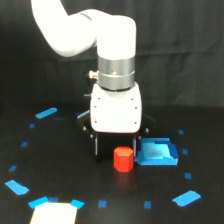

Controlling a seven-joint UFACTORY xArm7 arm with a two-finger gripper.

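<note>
A red hexagonal block (123,159) rests on the dark table near the middle of the view. My gripper (117,150) is low, just behind the block, its dark fingers spread wide to either side. It looks open, with nothing clearly held. I cannot tell whether the gripper touches the block. Right of the block lies a blue-bordered square (158,160) with a lighter middle; the gripper and block cover part of its left side.
Blue tape strips and small squares mark the dark table, such as a strip (186,198) at front right and another (16,187) at left. A pale square-edged object (53,213) sits at the front left. The front middle is clear.
</note>
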